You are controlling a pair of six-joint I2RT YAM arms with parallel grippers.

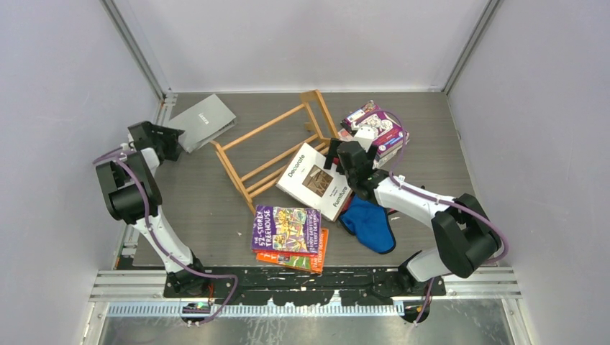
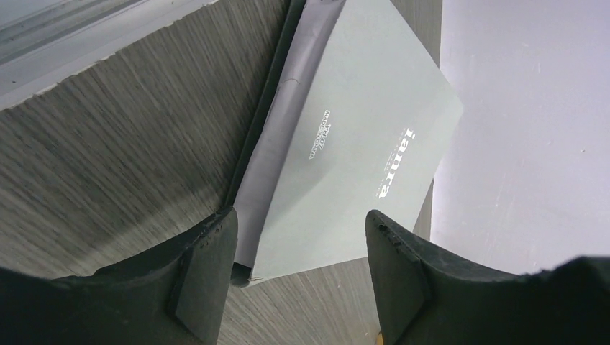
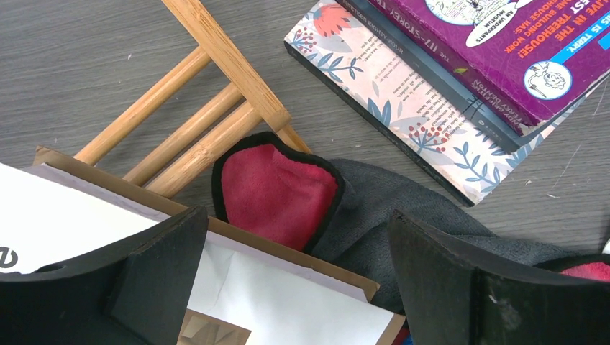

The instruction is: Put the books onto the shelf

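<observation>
A grey file (image 2: 360, 158) lies at the back left, with my left gripper part open at its near end, one finger by the spine and the other over the cover. My right gripper is open above the white "Decorate Furniture" book (image 1: 313, 181), which leans by the wooden rack (image 1: 262, 126). Purple and floral books (image 3: 503, 50) are stacked at the back right. A purple Treehouse book (image 1: 286, 230) lies on an orange book (image 1: 288, 260) at the front centre.
A blue glove-like cloth (image 1: 370, 223) and dark cloth with red lining lie at the right of the white book. Bare floor shows at left front and right. Walls bound the back and sides.
</observation>
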